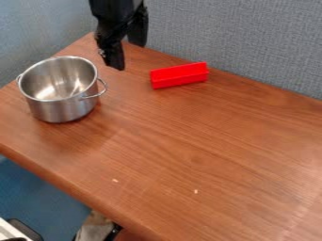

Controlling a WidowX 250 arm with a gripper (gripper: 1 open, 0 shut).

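Observation:
My black gripper (116, 52) hangs at the top left, over the back of the wooden table, above and behind a steel pot (60, 102). The pot stands upright near the table's left edge, with a wire handle on its right side. A red block (179, 75) lies to the right of the gripper, near the back edge. Whether the fingers are open or shut is hard to make out.
Most of the table (214, 160) to the front and right is clear. A grey padded wall (239, 38) runs behind it. Blue floor shows past the left edge.

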